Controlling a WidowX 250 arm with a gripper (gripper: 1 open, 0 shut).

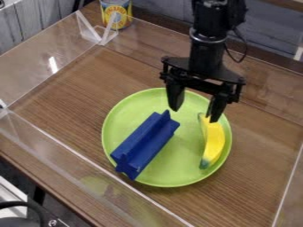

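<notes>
A green plate (167, 168) sits on the wooden table. On its left lies a long blue block (144, 147), tilted diagonally. On its right lies a yellow banana (213, 142) with a greenish end. My black gripper (194, 104) hangs over the back of the plate, open, its fingers either side of a gap near the banana's upper end, with nothing seen between them.
A can (116, 14) with a yellow label stands at the far back left. The wooden table (71, 106) is clear left and right of the plate. A low wall runs along the back, and a clear edge along the left.
</notes>
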